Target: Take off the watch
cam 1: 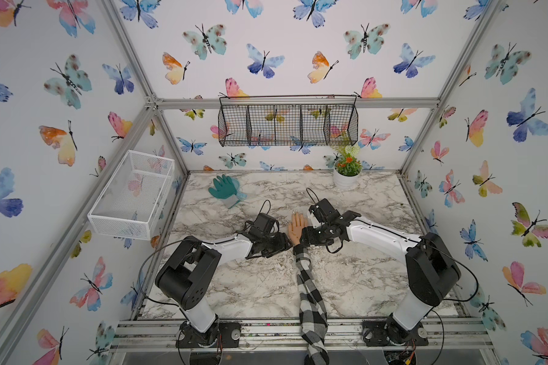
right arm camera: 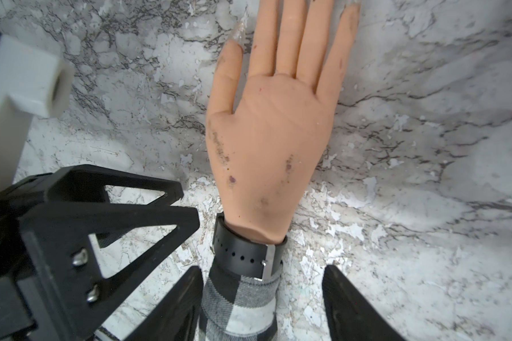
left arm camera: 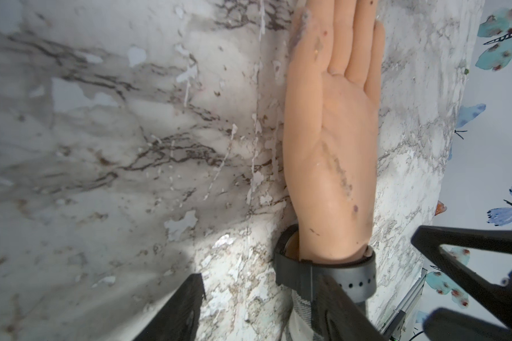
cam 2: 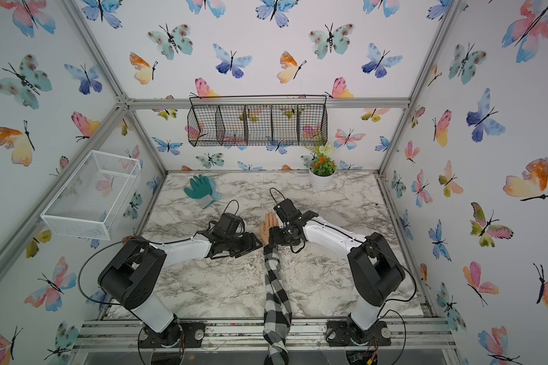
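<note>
A black watch strap with a row of holes (left arm camera: pixel 341 278) circles the wrist of a model hand (left arm camera: pixel 338 170) lying palm up, fingers pointing to the back wall. In the right wrist view the strap (right arm camera: pixel 239 255) appears closed, with a metal buckle piece at its right side. The watch face is hidden. My left gripper is open at the left of the wrist, its right finger (left arm camera: pixel 335 309) overlapping the strap in view. My right gripper stands open from the right side, strap and sleeve showing between its fingers; contact cannot be told.
A black-and-white checked sleeve (cam 1: pixel 310 298) runs from the wrist to the front edge. Teal gloves (cam 1: pixel 226 189) lie at back left, and a potted plant (cam 1: pixel 347 173) stands at back right. The two grippers are close together, leaving little room between them.
</note>
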